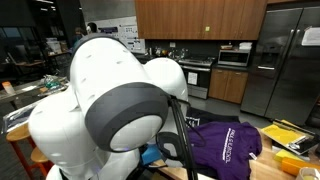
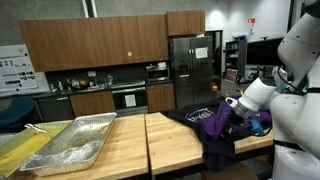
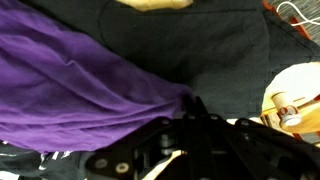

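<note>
A purple garment (image 3: 85, 95) spreads over the left of the wrist view, its creases drawing together at the fingertips. There my gripper looks shut on the garment's edge; the fingertips are small and dark, so the exact pinch is hard to see. Under the purple cloth lies black cloth (image 3: 225, 55). From the first exterior view, the purple garment (image 1: 225, 145) is heaped on the table with white print on it, and my arm hides the gripper. The second exterior view has the purple garment (image 2: 222, 120) beside the arm, with black cloth (image 2: 218, 155) hanging toward the table's front.
Yellow packets (image 1: 287, 134) and a yellow item (image 1: 290, 160) lie right of the cloth. A foil tray (image 2: 75, 140) stands at the other end. Bare wooden tabletop (image 2: 170, 140) shows between tray and cloth. A small cylindrical item (image 3: 286, 107) lies near the gripper.
</note>
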